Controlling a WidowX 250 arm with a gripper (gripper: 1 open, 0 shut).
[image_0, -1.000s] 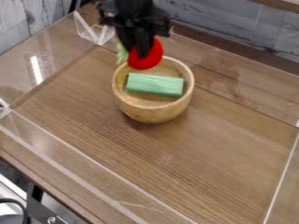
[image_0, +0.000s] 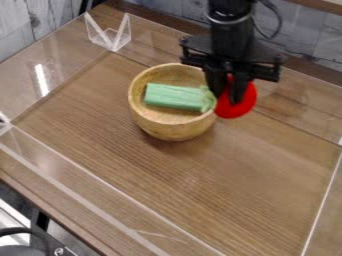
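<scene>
My gripper (image_0: 230, 85), a dark tool at the top right of the view, is shut on a red round object (image_0: 237, 100), held just right of a wooden bowl (image_0: 167, 124). A green block (image_0: 175, 96) lies inside the bowl. The red object is partly hidden behind the fingertips.
A small clear wire or plastic item (image_0: 110, 32) stands at the upper left of the wooden table (image_0: 160, 200). The front and right of the table are bare. A dark round shape shows at the bottom left corner.
The gripper with the red object has moved right and slightly down, from above the back of the bowl to beside its right rim. The green block stays in the bowl.
</scene>
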